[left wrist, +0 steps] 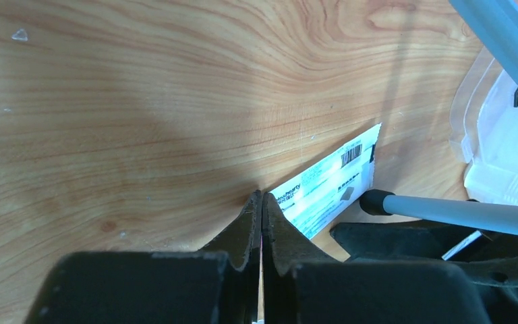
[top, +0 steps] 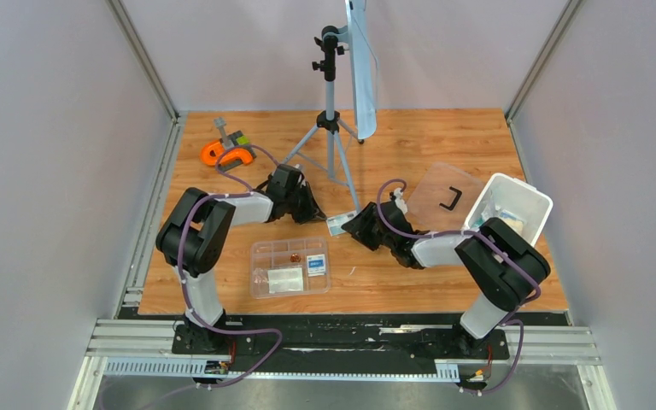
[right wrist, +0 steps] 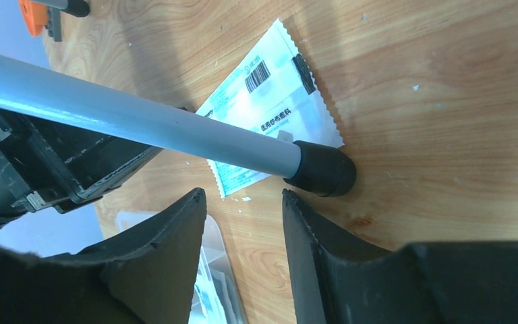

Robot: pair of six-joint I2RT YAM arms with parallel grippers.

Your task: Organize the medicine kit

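A flat white packet [top: 336, 225] with printed text and a barcode lies on the wooden table between the two grippers. My left gripper is shut, its fingertips meeting the packet's near corner; whether that thin corner is caught between them cannot be made out. On the opposite side, my right gripper is open and empty, its fingers short of the packet [right wrist: 270, 101]. A tripod foot [right wrist: 324, 169] overlaps the packet in the right wrist view. The clear compartment box [top: 260, 254] holds white packets and a small reddish item.
A tripod leg [top: 343, 166] slants down close to both grippers. On the right are a clear lid [top: 431, 192] with a black piece on it and a white bin [top: 530, 192] holding packets. An orange clamp [top: 212, 154] sits back left.
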